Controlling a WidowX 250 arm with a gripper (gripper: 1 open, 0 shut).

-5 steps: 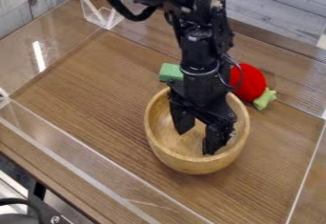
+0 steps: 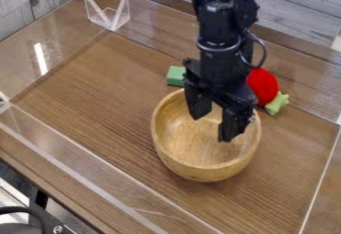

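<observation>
My black gripper hangs open above a round wooden bowl, over its back part, with its fingers spread. Nothing shows between them. The bowl looks empty where its inside is visible; part of its back is hidden behind the gripper.
Right behind the bowl lie a red round object with a light green piece beside it, and a green block at the back left. A clear plastic container stands at the far left back. The table's left half is mostly clear.
My gripper has risen and moved back from lower in the bowl, uncovering more of the bowl's inside.
</observation>
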